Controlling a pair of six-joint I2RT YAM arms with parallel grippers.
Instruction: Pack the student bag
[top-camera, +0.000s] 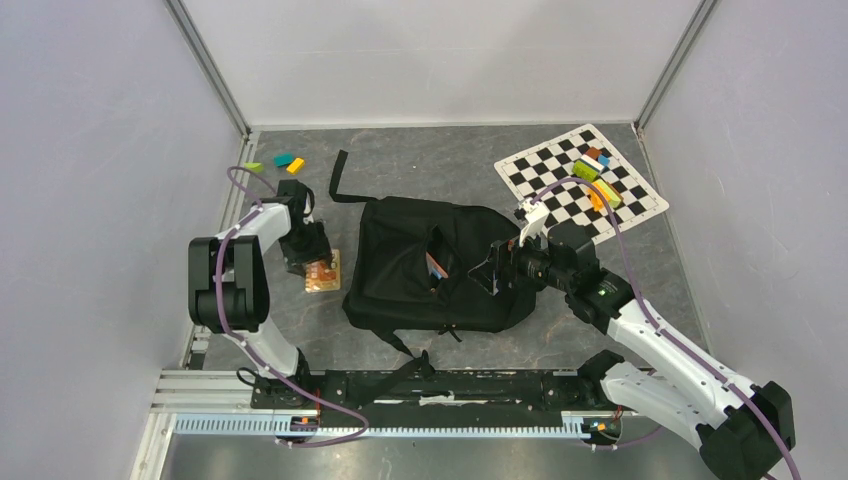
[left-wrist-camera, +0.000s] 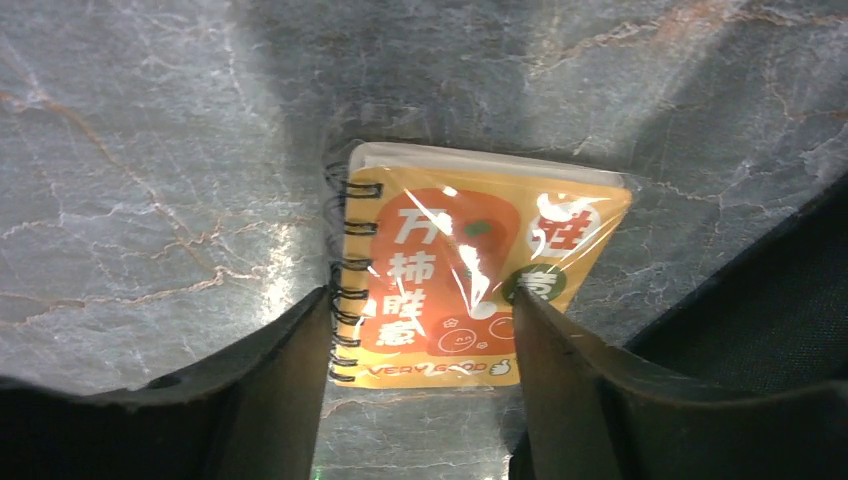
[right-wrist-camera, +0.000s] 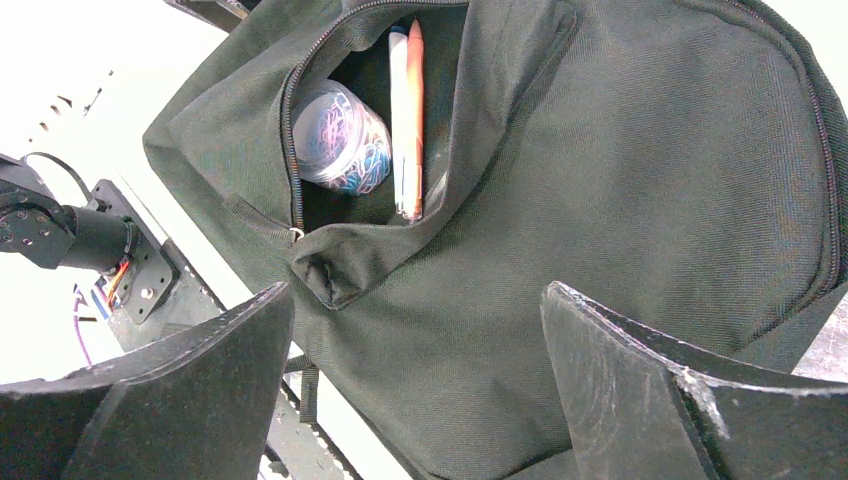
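A small orange spiral notebook (top-camera: 324, 276) lies on the grey tabletop left of the bag. Around it stand the part-open fingers of my left gripper; one fingertip is close against the spiral binding, the other covers part of the opposite edge of the notebook (left-wrist-camera: 440, 270). A firm grip does not show. The black bag (top-camera: 395, 260) lies flat, its zipped opening spread. My right gripper hovers over it, open and empty. Inside the opening are a clear jar of colourful clips (right-wrist-camera: 345, 140), a white pen (right-wrist-camera: 398, 110) and an orange pen (right-wrist-camera: 414, 120).
Small coloured blocks (top-camera: 285, 159) lie at the back left. At the back right is a checkered board (top-camera: 530, 165) with several more blocks. Bag straps (top-camera: 340, 180) trail onto the table behind and in front. Bare tabletop (top-camera: 430, 165) shows behind the bag.
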